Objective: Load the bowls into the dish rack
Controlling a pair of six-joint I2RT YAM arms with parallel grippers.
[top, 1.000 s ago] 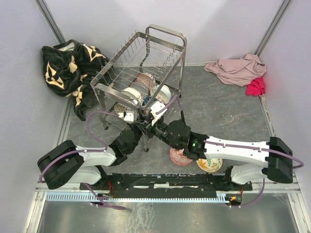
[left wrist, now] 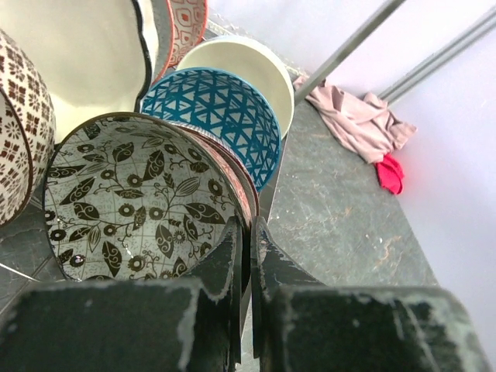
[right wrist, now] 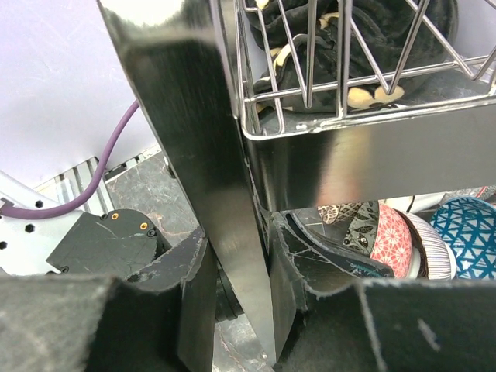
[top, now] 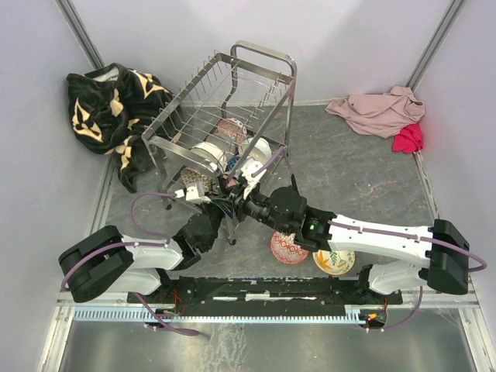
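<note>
The metal dish rack [top: 177, 147] stands at center with bowls on its lower tier. In the left wrist view, my left gripper is shut on the rim of a black floral bowl [left wrist: 132, 194], beside a blue patterned bowl [left wrist: 217, 101] and a cream bowl [left wrist: 248, 62]. In the right wrist view, my right gripper is at the rack's front corner post [right wrist: 194, 155], its fingers either side of the post; whether they press on it I cannot tell. A red patterned bowl [top: 288, 252] and a yellow floral bowl [top: 333, 263] lie on the floor.
A dark patterned blanket [top: 108, 108] is heaped at the left. Pink cloth [top: 372, 112] and red cloth [top: 407, 138] lie at the back right. The floor right of the rack is clear between the cloths and my right arm.
Both arms have shifted very slightly near the rack's front corner. The rack looks very slightly moved since one second ago. The bowls on the floor are unchanged.
</note>
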